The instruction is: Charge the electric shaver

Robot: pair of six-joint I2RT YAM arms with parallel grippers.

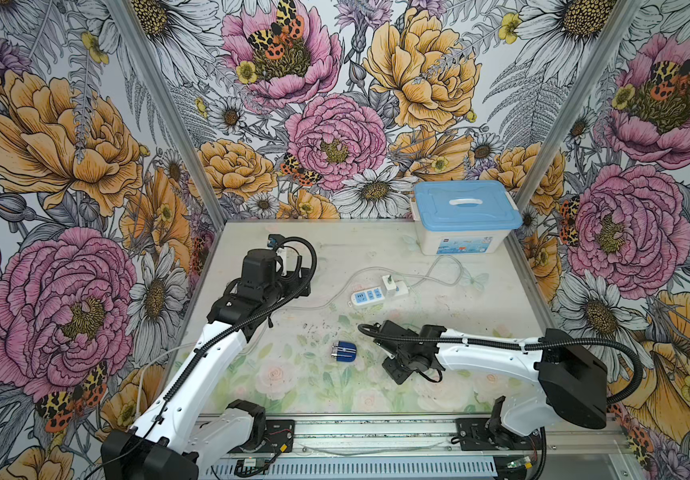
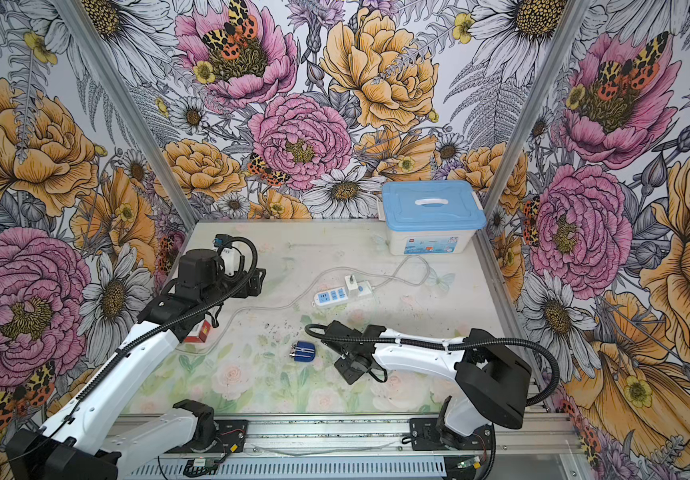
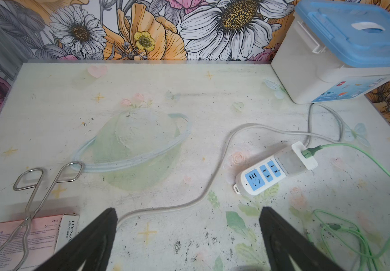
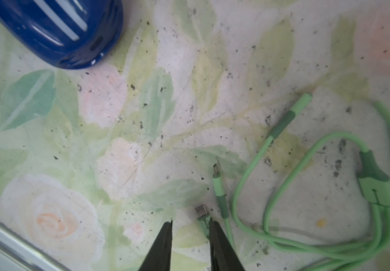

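Observation:
The blue shaver point(image 1: 344, 351) lies on the table between the arms, its near end point(image 4: 86, 45) top-left in the right wrist view. My right gripper points down, part open, over a green charging cable point(image 4: 294, 176), beside a connector point(image 4: 200, 210); whether it touches is unclear. Other connector ends lie nearby. The cable's green plug point(image 3: 308, 152) is in a white adapter on the power strip point(image 3: 258, 178). My left gripper stands open over the left side, nothing between its fingers.
A lidded box point(image 3: 348, 40) stands back right. Metal tongs point(image 3: 28, 216) lie on a red-and-white box point(image 3: 64, 230) at left. A grey cord crosses the table. The middle-back is fairly clear.

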